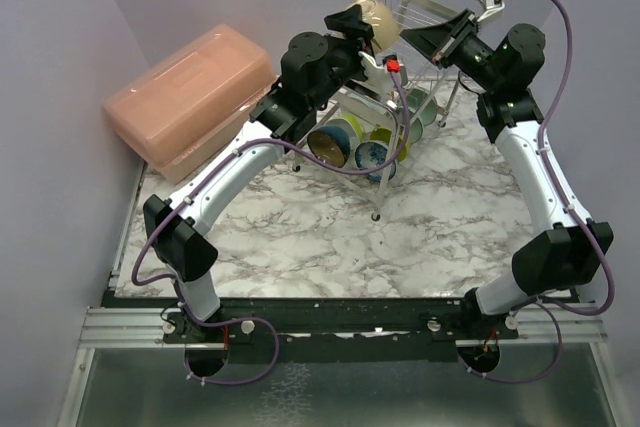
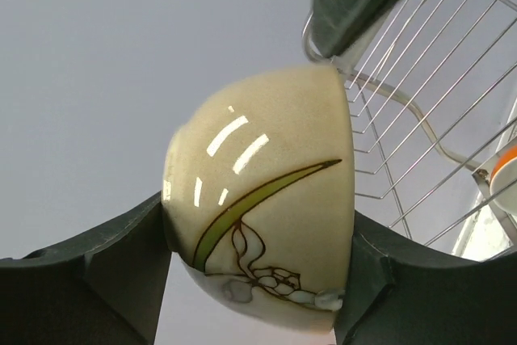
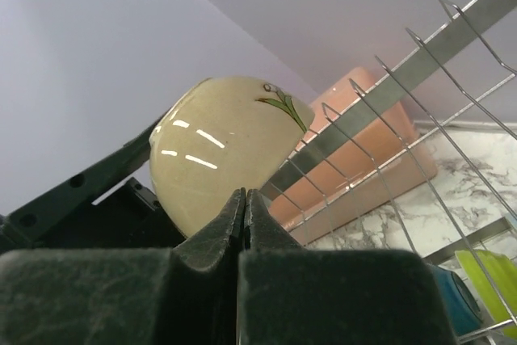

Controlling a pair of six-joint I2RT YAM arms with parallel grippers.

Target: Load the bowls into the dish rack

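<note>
A cream bowl [image 1: 378,25] with a painted green leaf is held up in the air above the back left of the dish rack [image 1: 405,2]. My left gripper has a finger against either side of this bowl, gripping it. In the right wrist view the bowl [image 3: 230,143] is tilted, its inside hidden. Just to its right in the top view, a small gap away, my right gripper [image 1: 408,39] is shut, its fingertips [image 3: 257,209] together and nothing between them.
On the rack's lower level sit a brown bowl [image 1: 328,146], a blue patterned bowl [image 1: 373,157] and several others. A pink box [image 1: 190,97] occupies the left back. The marble counter in front is clear.
</note>
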